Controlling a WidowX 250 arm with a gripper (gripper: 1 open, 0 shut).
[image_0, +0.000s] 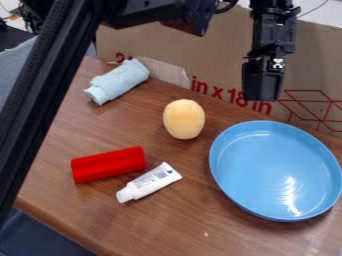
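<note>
The black gripper hangs upright at the back, above the table and in front of the cardboard, just behind the blue plate; it holds nothing visible, and its fingers are seen edge-on. A yellow round object stands left of the plate. A red cylinder lies at the front left, with a white tube beside it on its right. A pale blue rolled cloth lies at the back left.
A cardboard sheet stands along the back of the table. Bare wooden table shows at the front. The dark arm crosses the upper left of the view.
</note>
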